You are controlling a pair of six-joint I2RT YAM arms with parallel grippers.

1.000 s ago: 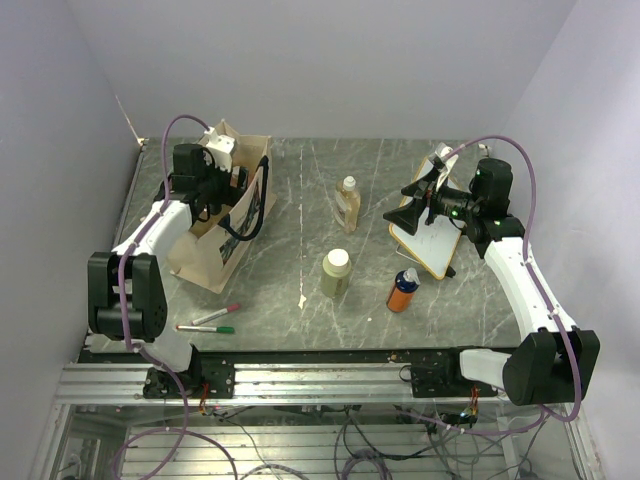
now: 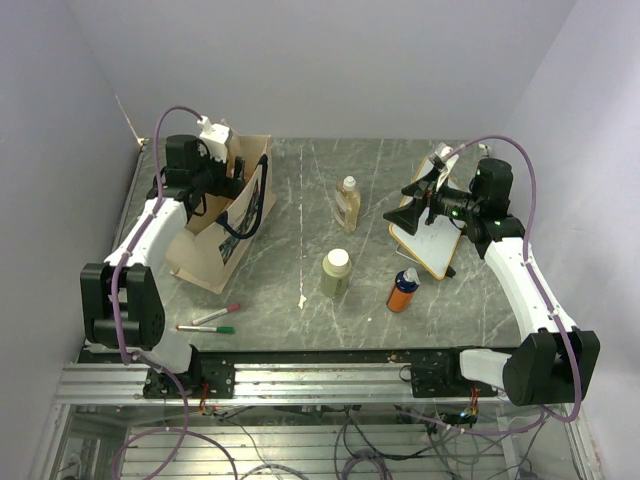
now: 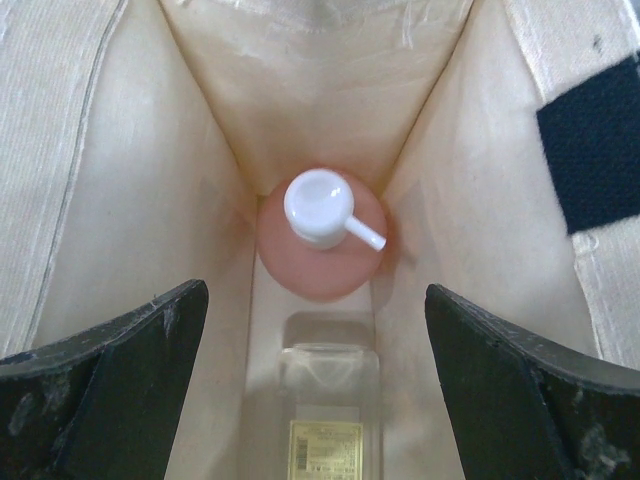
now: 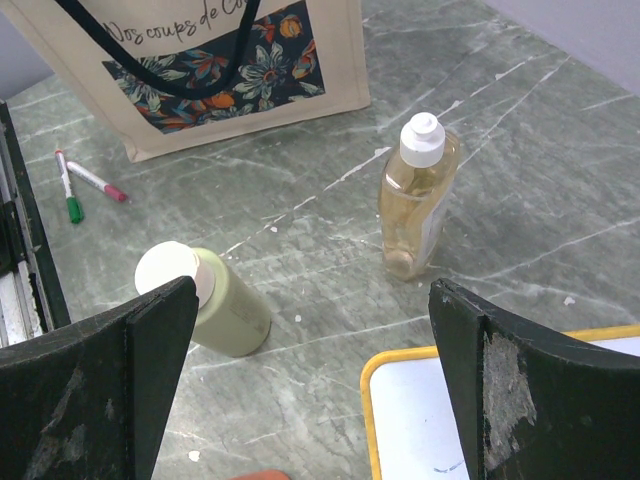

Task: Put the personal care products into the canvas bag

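The canvas bag (image 2: 210, 255) stands at the left, with my left gripper (image 2: 222, 178) open over its opening. In the left wrist view, a pink pump bottle (image 3: 320, 262) and a clear bottle (image 3: 325, 440) are inside it, between and beyond the open fingers. On the table stand an amber bottle (image 2: 349, 207) in the middle, an olive jar with white lid (image 2: 336, 275) and an orange bottle with dark blue top (image 2: 400, 295). My right gripper (image 2: 418, 208) is open above the right side, nothing between its fingers.
A white board with yellow edge (image 2: 430, 245) lies under the right gripper. Markers (image 2: 210, 329) lie at the front left. Grey walls close in the sides and back; the table's middle has free room around the bottles.
My left gripper has shifted slightly left over the bag. The right arm and the bottles on the table have not visibly moved.
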